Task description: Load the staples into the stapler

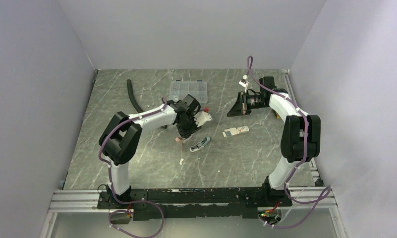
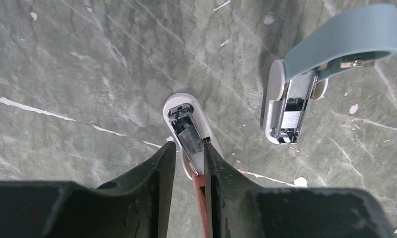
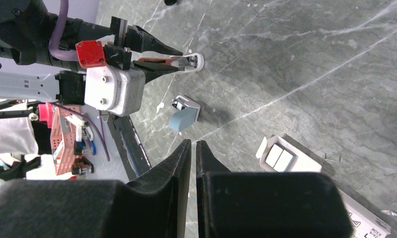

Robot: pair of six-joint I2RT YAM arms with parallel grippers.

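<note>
Below my left gripper lies a pink stapler (image 2: 201,115), its metal channel uncovered. The fingers stand part open, one finger on each side of the channel; contact cannot be told. A blue-grey stapler (image 2: 345,38) lies beside it with its top arm raised. In the right wrist view, a small open box (image 3: 300,161) holds pale staple blocks (image 3: 279,157). My right gripper is shut, with nothing visible between its fingertips; in the top view it hangs behind the box.
A clear compartment tray (image 1: 188,91) is at the back of the table. Left of it lies a dark curved tube (image 1: 131,94). Loose staples (image 3: 332,158) and small scraps dot the marble surface. Open room lies at the front right.
</note>
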